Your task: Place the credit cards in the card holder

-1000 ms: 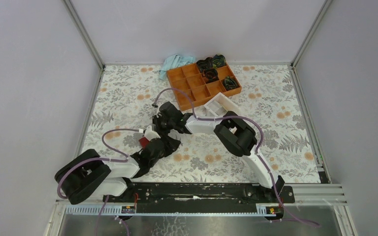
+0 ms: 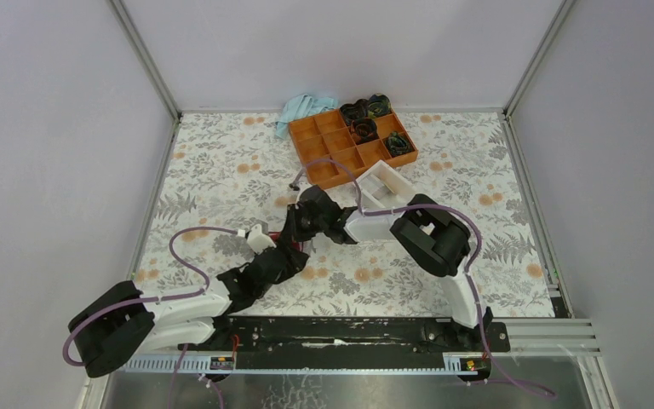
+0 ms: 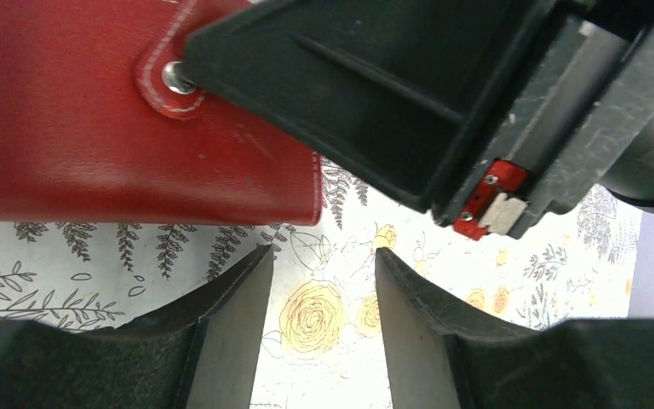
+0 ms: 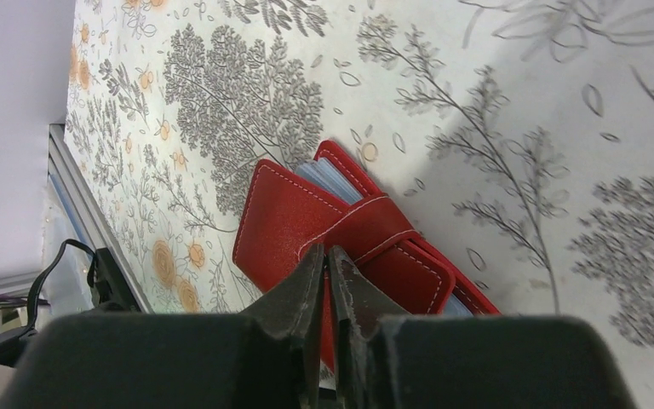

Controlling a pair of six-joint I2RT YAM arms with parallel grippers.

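Note:
The red card holder (image 4: 272,213) is held up off the floral surface, blue-grey card edges (image 4: 330,179) showing inside. In the right wrist view my right gripper is over its strap, fingertips together, pinching the leather. In the left wrist view my left gripper stands open, empty, just beside the holder's edge (image 3: 162,187), with the right gripper's black body above. From the top, both grippers crowd over the holder and largely hide it.
An orange compartment tray (image 2: 315,149) with dark coils stands at the back, beside a light blue cloth (image 2: 302,109). A white bin (image 2: 383,179) sits behind my right arm. The table's right side is clear.
My right arm has moved rightward and slightly toward the front. The left arm's rear part has shifted left and frontward, and more red of the holder shows between the grippers.

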